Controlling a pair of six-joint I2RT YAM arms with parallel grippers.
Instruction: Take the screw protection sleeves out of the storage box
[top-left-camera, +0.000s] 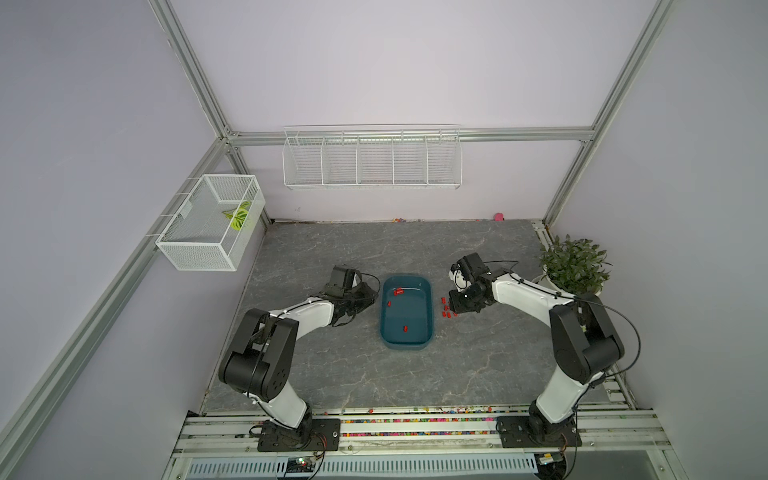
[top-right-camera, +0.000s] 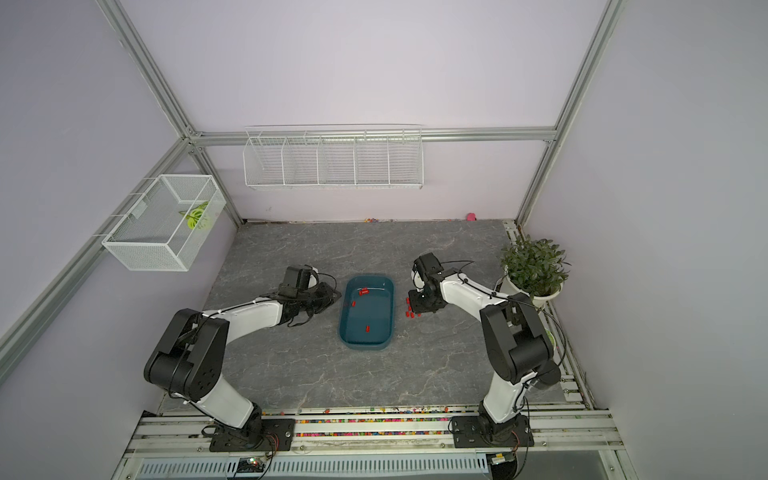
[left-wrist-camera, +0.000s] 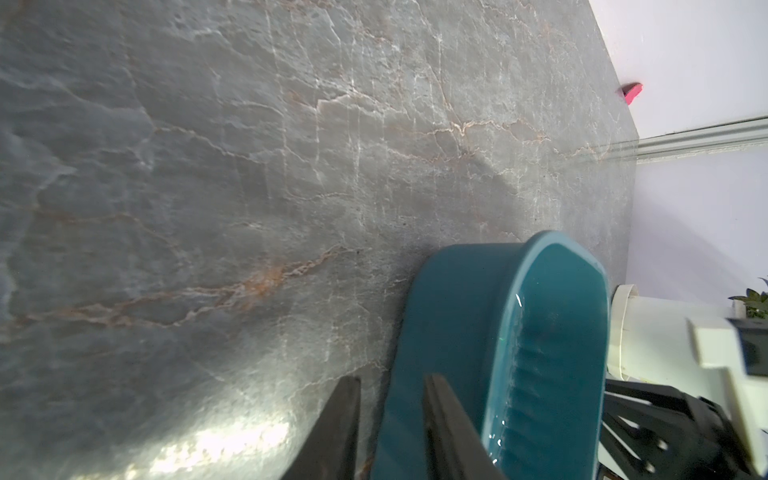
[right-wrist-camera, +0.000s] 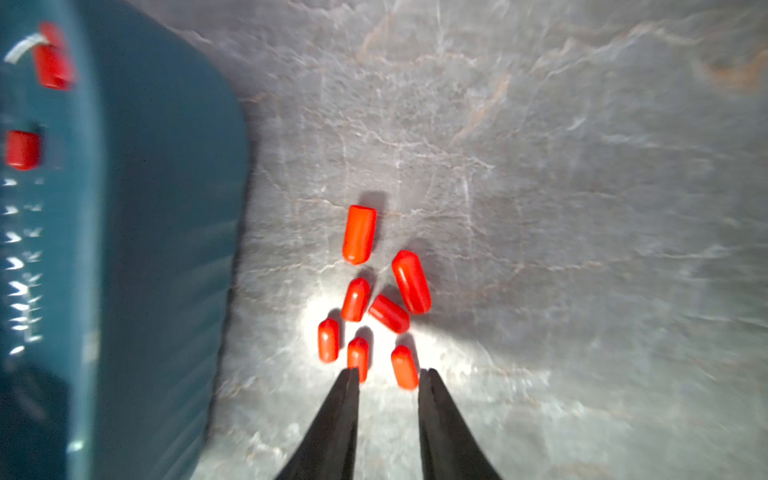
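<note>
The teal storage box (top-left-camera: 406, 345) stands mid-table. Inside it lie several red sleeves, one alone near the front (top-left-camera: 405, 329), one by the left wall (top-left-camera: 389, 304) and a cluster at the back (top-left-camera: 398, 292). Several more red sleeves (right-wrist-camera: 359, 233) rest on the table right of the box, loosely grouped. My right gripper is part open just above and in front of that group, with nothing held; the nearest sleeve (right-wrist-camera: 405, 367) appears just past its fingertips. My left gripper hangs part open and empty beside the box's left wall.
A potted plant (top-left-camera: 574, 264) stands at the right edge. White wire baskets hang on the back wall (top-left-camera: 373, 162) and left side (top-left-camera: 209, 222). Bare grey table (top-left-camera: 360, 376) lies in front of the box and behind it.
</note>
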